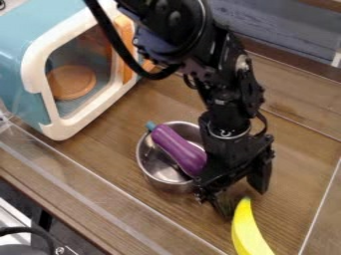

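A metal bowl stands on the wooden surface in the middle, with a purple toy eggplant lying in it, its green tip at the upper left. The black gripper points down just right of the bowl, partly over its rim, its tips low beside the upper end of a yellow banana. The banana lies at the lower right. The fingertips are dark and overlapped; whether they are open or shut, or touch the banana, is unclear.
A light blue toy oven with a white-framed door and an orange disc inside stands at the upper left. A grey wall runs along the back. The wooden surface is otherwise clear on the right.
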